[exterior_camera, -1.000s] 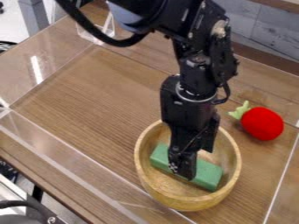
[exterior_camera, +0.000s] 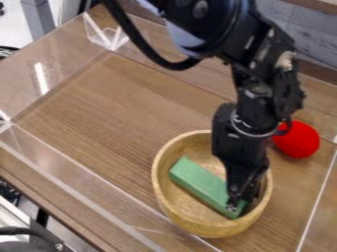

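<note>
A round tan bowl holds a green block lying across its bottom. My black gripper reaches down into the bowl's right side, at the block's right end, and partly hides it; whether anything is between its fingers is hidden. A red tomato-like item lies behind the gripper, right of the bowl.
The wooden table is clear to the left. A small clear plastic object stands at the back left. The table's left edge runs along the lower left.
My gripper has moved right within the bowl and now covers more of the red item and of the block's right end.
</note>
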